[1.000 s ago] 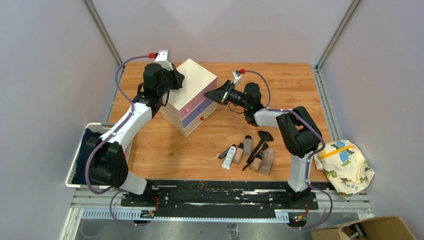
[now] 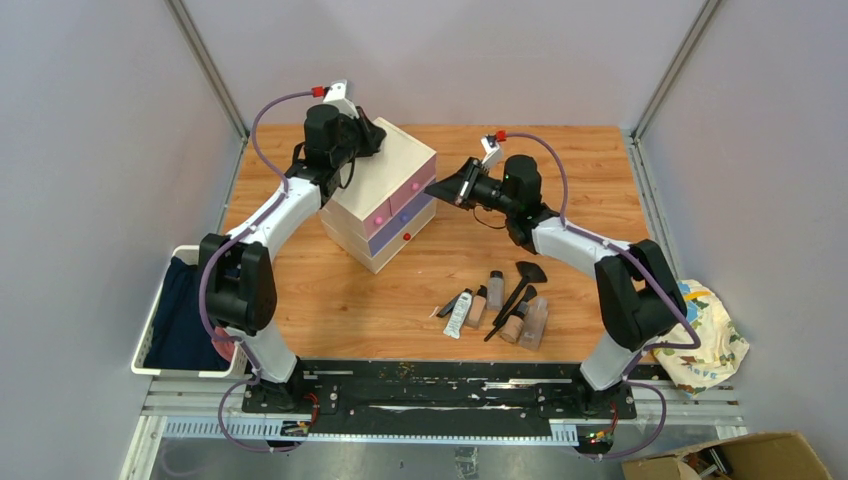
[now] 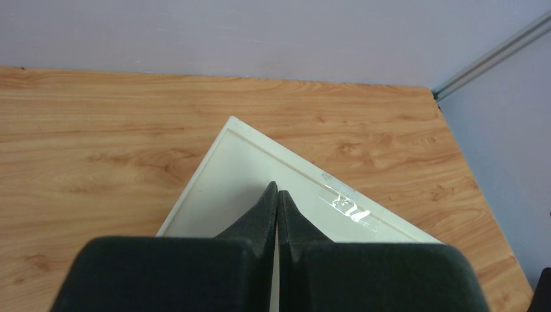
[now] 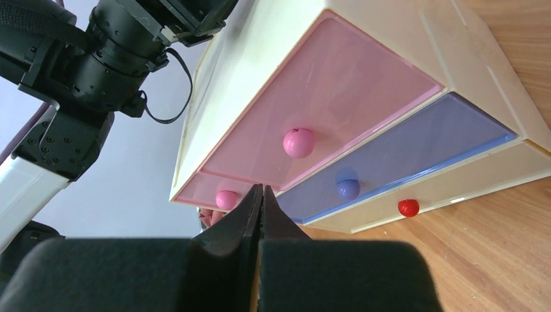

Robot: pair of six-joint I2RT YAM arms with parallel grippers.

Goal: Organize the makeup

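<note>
The white drawer box (image 2: 385,165) stands turned at an angle at the table's back left, its drawers flush. Two pink drawers (image 4: 364,71) sit side by side on top, above a blue drawer (image 4: 396,156) and a cream one. My right gripper is shut with nothing between its fingertips. My left gripper is shut and empty over the box's top; whether it touches cannot be told. Makeup lies at the table's front: a white tube (image 2: 458,314), several bottles (image 2: 535,322) and dark brushes (image 2: 530,272).
A white basket (image 2: 150,325) with dark cloth stands left of the table. A patterned cloth bag (image 2: 705,345) lies at the right, above a cardboard box (image 2: 760,460). Bare table (image 2: 350,320) stretches between drawer box and makeup.
The fingers of my right gripper closed without catching the right-hand pink knob. My right gripper has backed off to the right. My left arm has shifted right over the box's top.
</note>
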